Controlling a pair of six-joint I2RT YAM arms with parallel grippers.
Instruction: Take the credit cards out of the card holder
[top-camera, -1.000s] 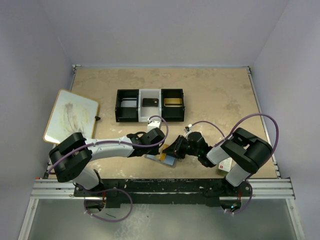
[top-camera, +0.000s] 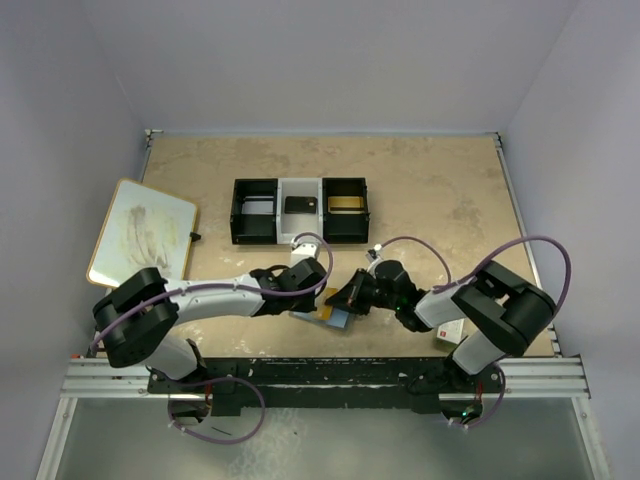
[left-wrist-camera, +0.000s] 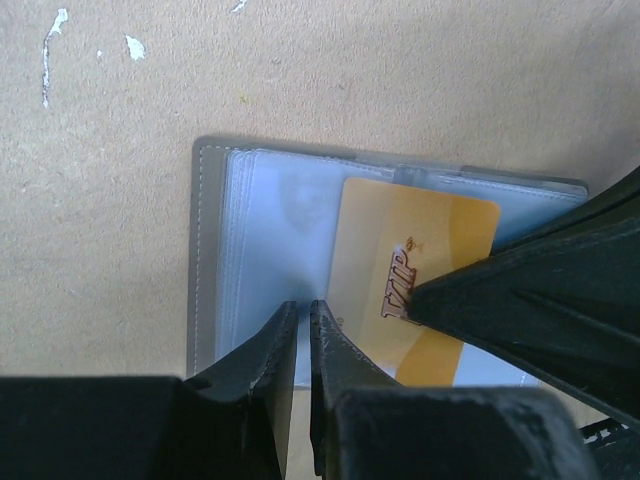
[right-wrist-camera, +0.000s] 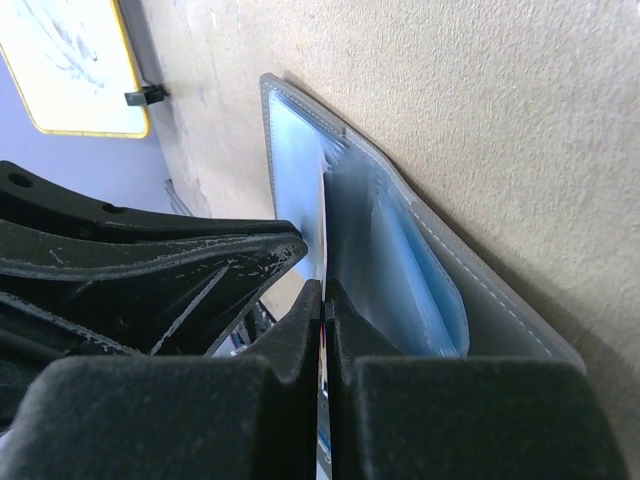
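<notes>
The card holder (left-wrist-camera: 265, 240), with a pale blue pocket and grey stitched border, lies flat on the table between both arms. A gold-orange card (left-wrist-camera: 435, 215) shows at this pocket. In the right wrist view the same card (right-wrist-camera: 322, 225) appears edge-on as a thin line running into my right gripper, which is shut on it. My left gripper is shut, its tips at the pocket beside the card's left edge; I see nothing clearly pinched there. From above, the arms partly cover the holder (top-camera: 337, 318).
Behind the arms stand three side-by-side trays: a black one (top-camera: 240, 229) with silvery cards, a white one (top-camera: 290, 232) with a black card and another black one (top-camera: 363, 230) with a gold card. A framed whiteboard (top-camera: 140, 235) lies left, a small white box (top-camera: 449, 333) right.
</notes>
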